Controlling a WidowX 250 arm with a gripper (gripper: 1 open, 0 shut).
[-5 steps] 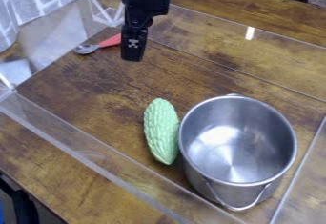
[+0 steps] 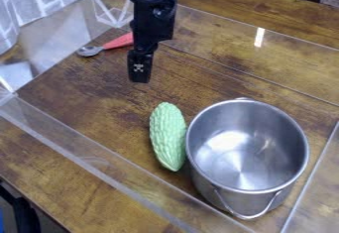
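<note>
My black gripper [image 2: 141, 66] hangs over the wooden surface in the upper middle, pointing down; whether its fingers are apart is hard to make out. Behind it to the left lies a spoon-like tool [image 2: 90, 51] with a red handle. A green bitter melon [image 2: 169, 138] lies in the lower middle, against the left side of a large steel pot [image 2: 247, 150].
Clear low walls border the wooden work area [image 2: 86, 103]. A crumpled pale sheet [image 2: 34, 14] is at the upper left. The wood left of the melon and behind the pot is clear.
My gripper has moved slightly downward in the view, toward the melon's side of the surface. The melon, pot and red-handled tool look unmoved.
</note>
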